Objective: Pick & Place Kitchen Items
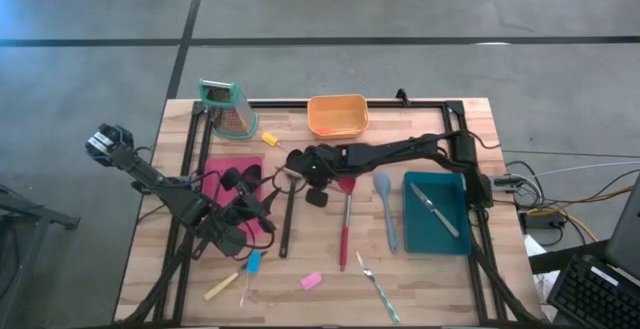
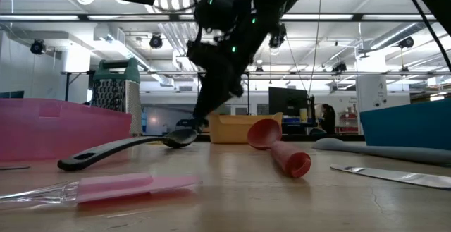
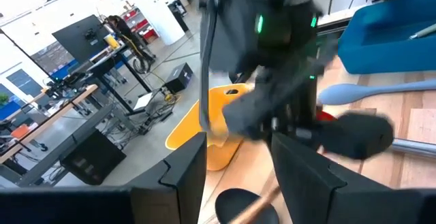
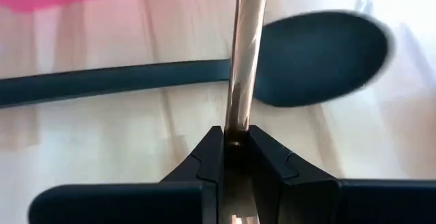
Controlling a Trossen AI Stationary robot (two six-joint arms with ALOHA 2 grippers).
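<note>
A coppery metal utensil (image 4: 244,67) runs up from my right gripper, which is shut on its shaft. Below this shaft lies the black spoon (image 4: 320,57), its bowl on the right in the right wrist view. From above, the right gripper (image 1: 290,172) is at the spoon's bowl end, right of the pink tray (image 1: 235,162). My left gripper is open and empty, its fingers (image 3: 180,176) apart in the left wrist view. The held utensil's far end is not clear.
An orange bin (image 1: 337,116) and a grater (image 1: 229,109) stand at the back. Right of the arm lie a red ladle (image 1: 346,219), a grey-blue spoon (image 1: 387,209) and a teal tray (image 1: 436,239) holding a knife. Several small tools lie in front.
</note>
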